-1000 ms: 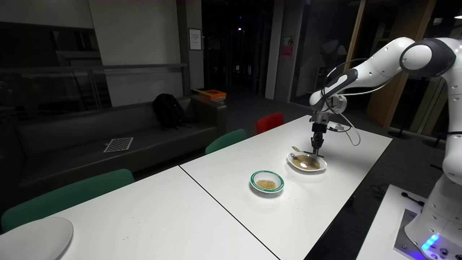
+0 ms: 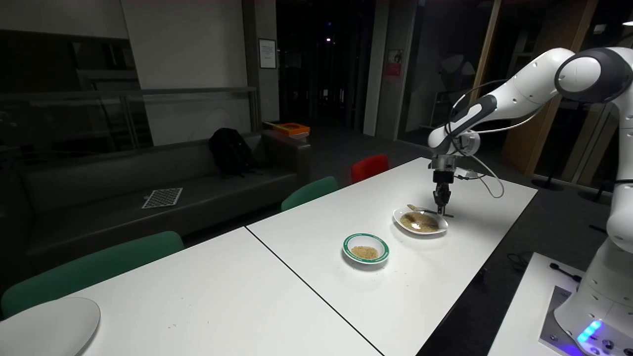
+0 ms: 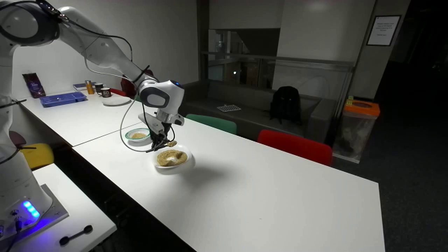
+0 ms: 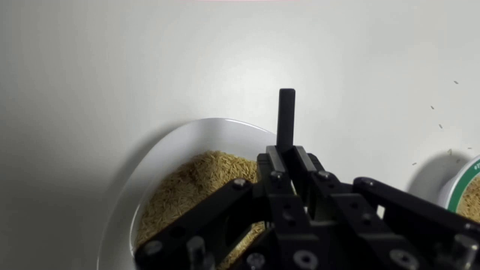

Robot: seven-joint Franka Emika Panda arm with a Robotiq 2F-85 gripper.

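Note:
My gripper is shut on a dark-handled spoon [image 4: 286,114], whose handle end sticks out past the fingertips in the wrist view. In exterior view 2 the spoon's bowl [image 3: 172,143] carries a heap of tan grain and hangs over the far side of a white dish [image 3: 191,158]. Brown grain [image 4: 198,180] fills the middle of that dish. The spoon's bowl is hidden behind the gripper in the wrist view. A smaller white bowl with a green rim [image 2: 366,260] stands apart from the dish and holds some grain [image 2: 364,252].
A few stray grains [image 4: 440,126] lie on the white table near the green-rimmed bowl. A white plate [image 3: 115,100], a blue tray [image 3: 63,100] and mugs [image 3: 105,92] stand on the far table. Much of the near tabletop in exterior view 2 is bare.
In exterior view 1 the gripper and the spoon have shifted a little to the right and lower in the picture. The dish and bowl have not moved.

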